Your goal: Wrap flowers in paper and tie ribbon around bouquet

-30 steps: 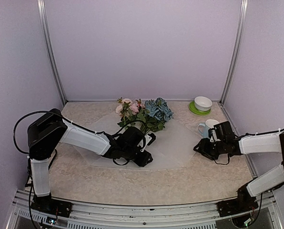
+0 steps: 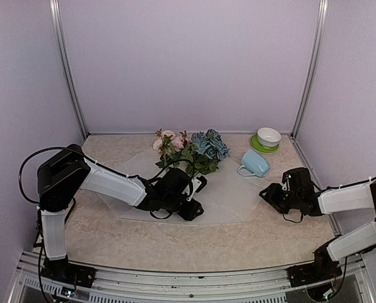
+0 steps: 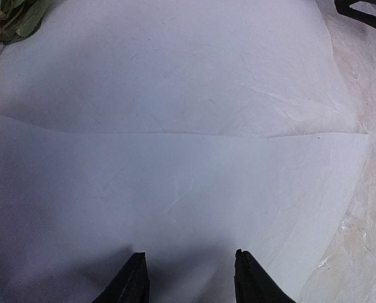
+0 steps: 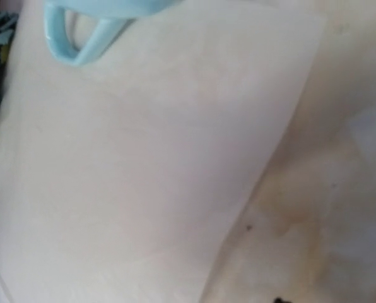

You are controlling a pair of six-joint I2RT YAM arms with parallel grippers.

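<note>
The bouquet, with pink flowers [image 2: 169, 142], blue flowers [image 2: 209, 145] and green leaves, lies on the white wrapping paper [image 2: 229, 202] behind my left gripper. Two separate fingertips show in the left wrist view, where my left gripper is open over a folded part of the paper; whether they touch it is unclear. My right gripper [image 2: 273, 197] is low by the paper's right edge. Only a dark speck of a fingertip [image 4: 281, 300] shows in the right wrist view, so whether the gripper is open or shut is hidden. Green leaves [image 3: 21, 19] appear at the left wrist view's corner.
A light blue mug [image 2: 256, 162] lies on its side on the paper's right part, its handle [image 4: 81, 57] toward the bouquet. Behind it stand a green plate [image 2: 254, 144] and white bowl [image 2: 269, 136]. The front of the table [image 2: 175, 243] is clear.
The blue mug stood upright; now it lies tipped over, farther left. My right gripper shifted slightly left and back to the right. The left arm and bouquet look unchanged.
</note>
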